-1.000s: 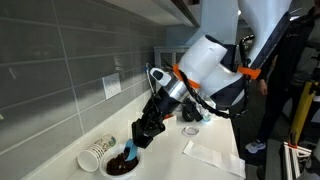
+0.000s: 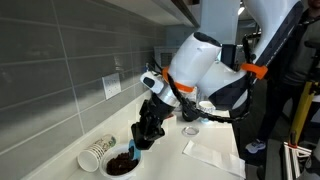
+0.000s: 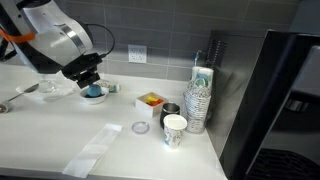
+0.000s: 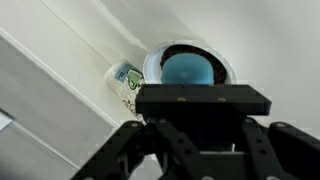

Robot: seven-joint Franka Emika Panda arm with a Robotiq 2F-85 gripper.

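My gripper points down over a white bowl (image 4: 150, 68) that holds dark brown contents (image 4: 217, 68). It is shut on a blue cup-like thing (image 4: 187, 69), whose round blue face shows just beyond the fingers in the wrist view. In exterior view 1 the blue thing (image 2: 134, 150) sits low at the bowl (image 2: 117, 172), largely hidden by the dark gripper. From exterior view 2 the same blue thing (image 3: 96, 90) appears right above the bowl (image 3: 91, 99); whether it touches the contents I cannot tell.
A printed cup (image 2: 97, 153) lies on its side beside the bowl, close to the tiled wall. White paper (image 3: 92, 150), a yellow-and-red box (image 3: 152, 100), a dark metal cup (image 3: 170, 111) and a white cup (image 3: 174, 130) occupy the counter. Its middle is mostly clear.
The arm's upper links have shifted and tilted slightly in exterior view 1. The gripper stays at the bowl, with less of the blue thing showing. The bowl and printed cup have not moved.
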